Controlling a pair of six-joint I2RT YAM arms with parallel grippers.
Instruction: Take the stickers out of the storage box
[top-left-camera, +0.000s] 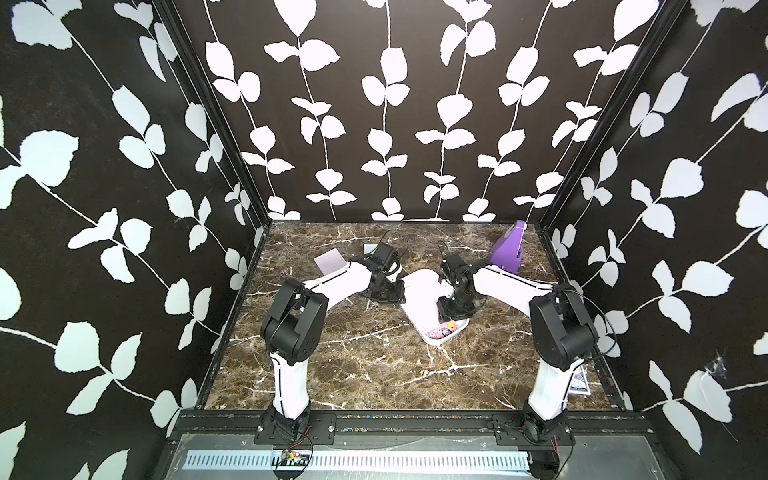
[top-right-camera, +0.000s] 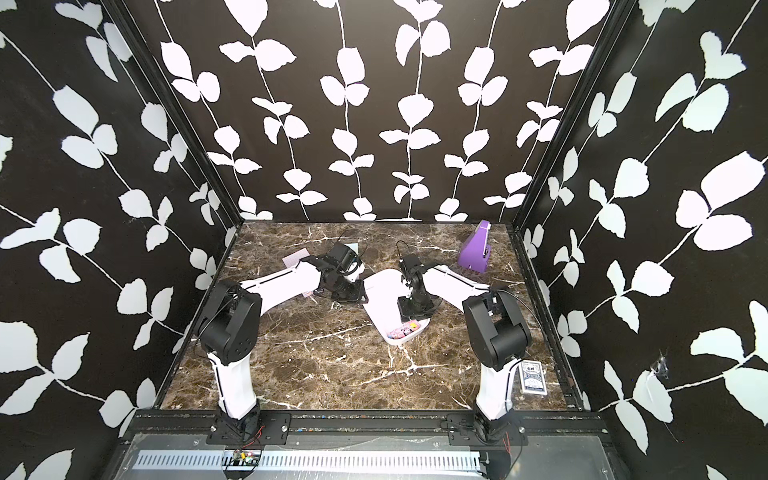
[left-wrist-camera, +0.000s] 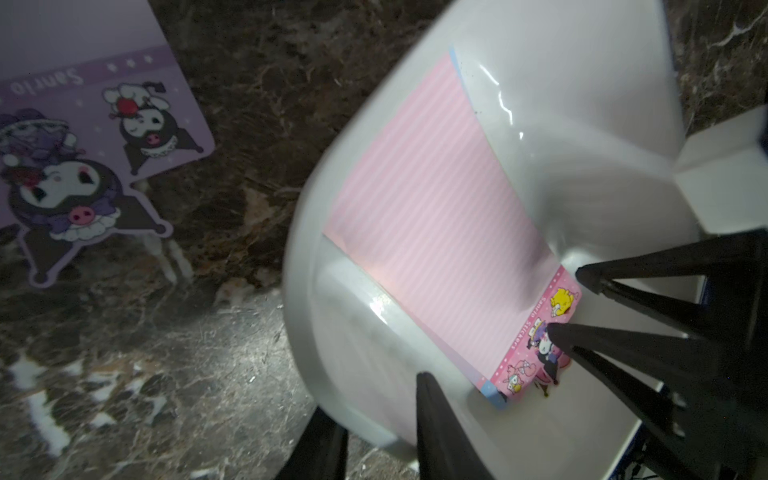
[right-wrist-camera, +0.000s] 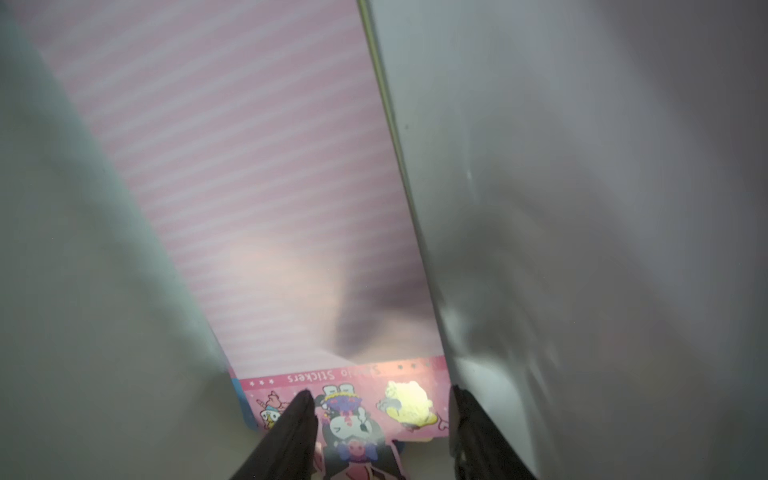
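Note:
Pink striped sticker sheets (left-wrist-camera: 436, 216) with a cartoon header (left-wrist-camera: 534, 336) lie inside the white storage box (top-left-camera: 420, 292) at the table's middle. My left gripper (top-left-camera: 390, 297) is at the box's left rim, part open, its fingertips low in the left wrist view near that rim, with nothing seen held. My right gripper is over the box, fingers part open on either side of the cartoon header at the sheets' lower end; whether they touch it I cannot tell.
A purple Kuromi sticker card (left-wrist-camera: 88, 160) lies left of the box. A purple object (top-right-camera: 474, 248) stands at the back right and a card pack (top-right-camera: 532, 376) lies at the front right. The front middle of the table is clear.

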